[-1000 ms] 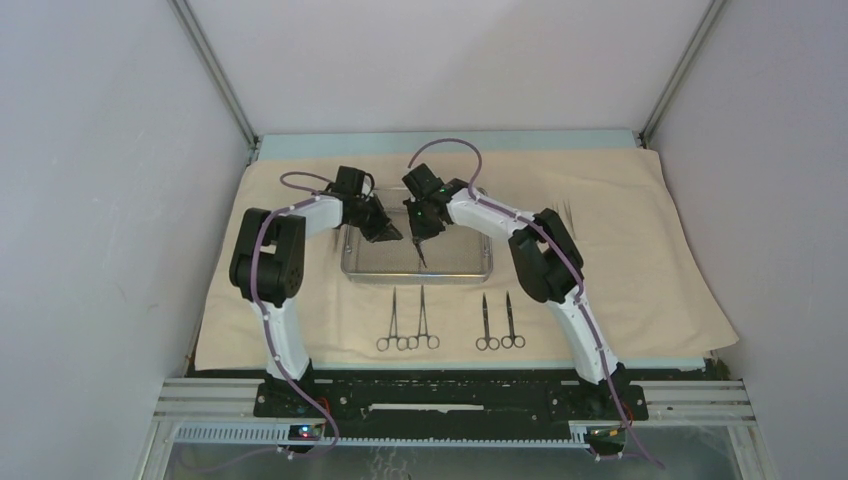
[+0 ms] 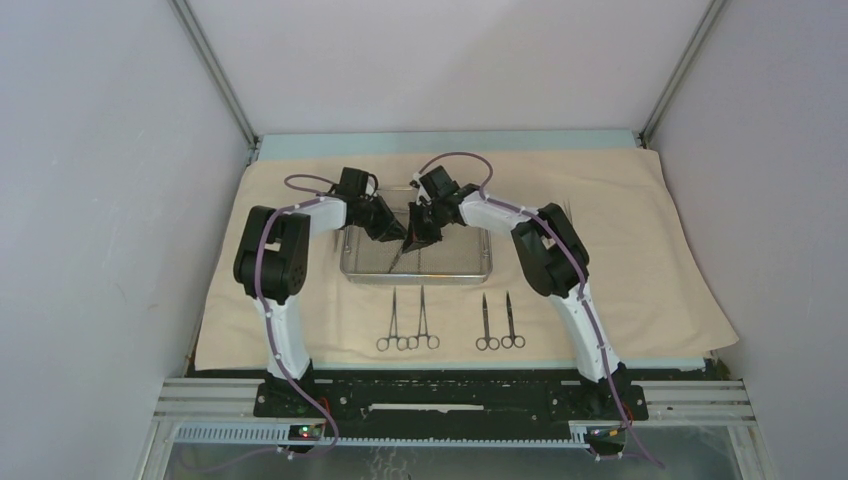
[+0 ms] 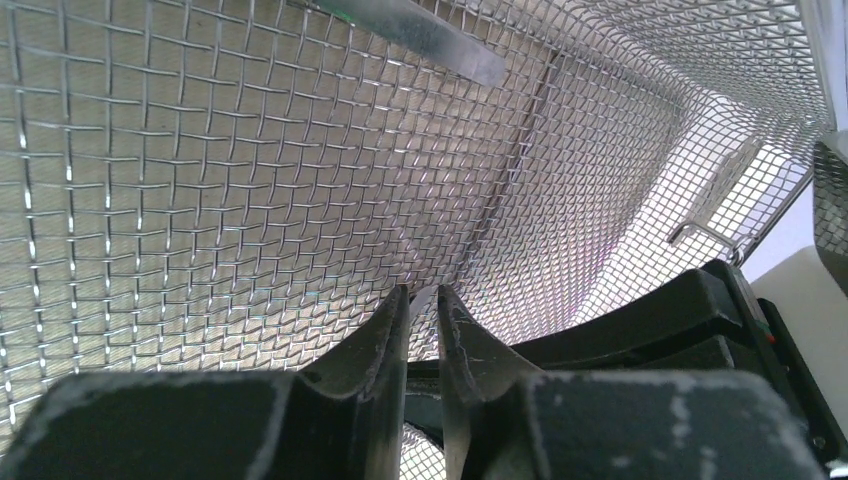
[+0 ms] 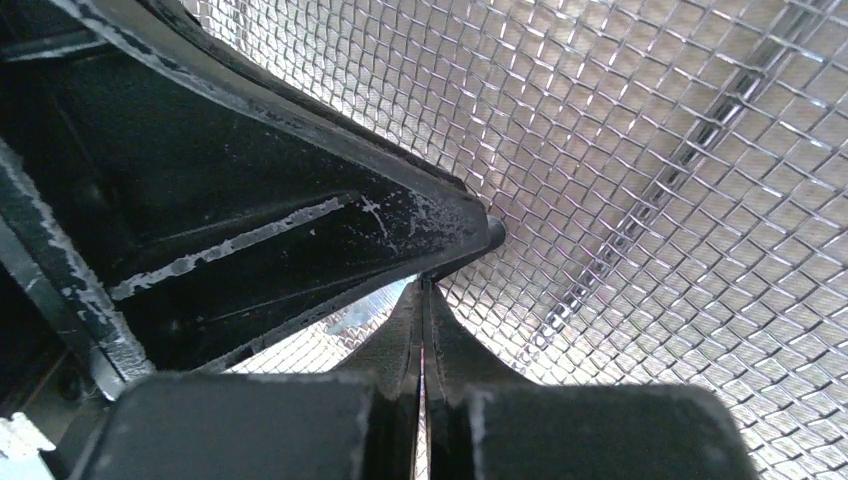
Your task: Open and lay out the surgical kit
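The wire-mesh tray (image 2: 362,277) lies at the centre of the cloth, with both grippers over it. A slender dark instrument (image 2: 397,258) slants down-left in the tray, its upper end hidden at the grippers. My left gripper is open by a narrow gap; a small pale piece shows between or behind its fingertips, too little to identify. Across the top of the left wrist view runs a flat grey instrument (image 3: 425,35). My right gripper is shut, nothing visible between its fingers. The dark left-arm finger lies close to its tips.
Two clamps (image 2: 422,320) and two scissors (image 2: 486,325) lie on the cloth (image 2: 650,280) in front of the tray. Thin instruments (image 2: 569,212) lie at the right, partly behind the right arm. Far right is bare cloth. The grippers nearly touch each other.
The right gripper has moved slightly forward and closer to the left one. The instrument's lower end has swung left, from slanting right to slanting left. The left arm has shifted slightly right.
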